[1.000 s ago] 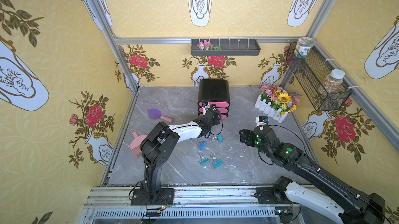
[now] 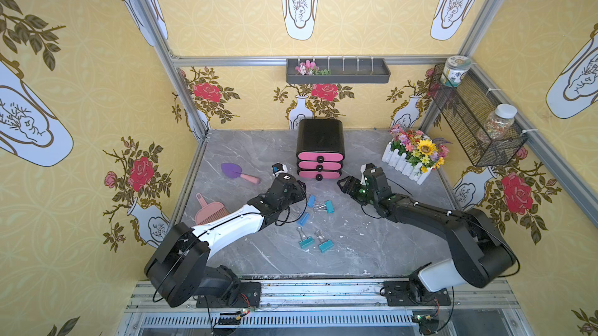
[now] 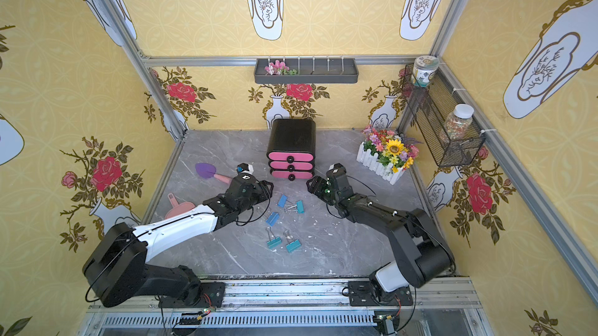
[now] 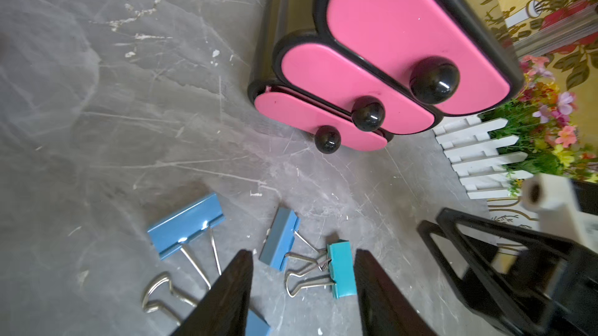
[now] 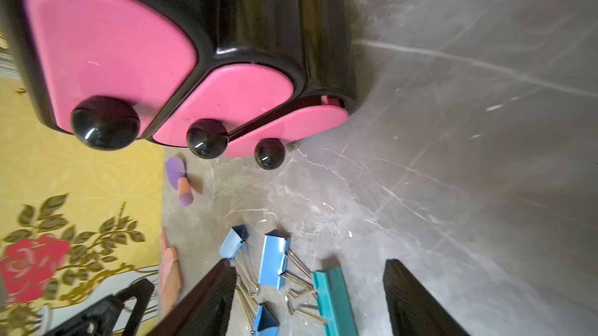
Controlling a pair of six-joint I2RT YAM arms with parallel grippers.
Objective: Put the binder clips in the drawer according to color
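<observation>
The black drawer cabinet (image 2: 320,133) has three pink fronts with black knobs; the bottom drawer (image 5: 308,124) stands very slightly out. Blue binder clips (image 4: 185,224) and teal ones (image 4: 341,268) lie on the table in front. My left gripper hangs front-left of the cabinet, open above the clips, nothing seen between its fingers. My right gripper is at the cabinet's front right, open, facing the knobs, with table and clips visible beyond its fingers.
A flower planter (image 2: 405,160) stands at back right, a purple shovel (image 2: 230,169) and pink dustpan (image 2: 208,210) lie left. A wire basket (image 2: 473,111) hangs on the right wall.
My left gripper has moved back leftward from the cabinet front. My right gripper has moved leftward and toward the back, closer to the drawers.
</observation>
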